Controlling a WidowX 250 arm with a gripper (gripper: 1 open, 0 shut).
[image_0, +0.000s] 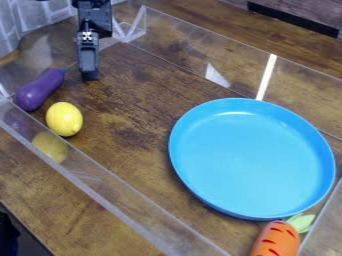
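Note:
My black gripper (88, 62) hangs at the upper left of the camera view, above and to the right of a purple eggplant toy (39, 90). Whether its fingers are open or shut is too small to tell. A yellow lemon (64, 119) lies below the eggplant. A large blue plate (250, 155) rests on the right side, and an orange carrot toy (277, 239) lies at the bottom right below the plate.
The wooden surface (134, 130) is enclosed by low clear plastic walls. The middle and the upper centre, between the lemon and the plate, are bare.

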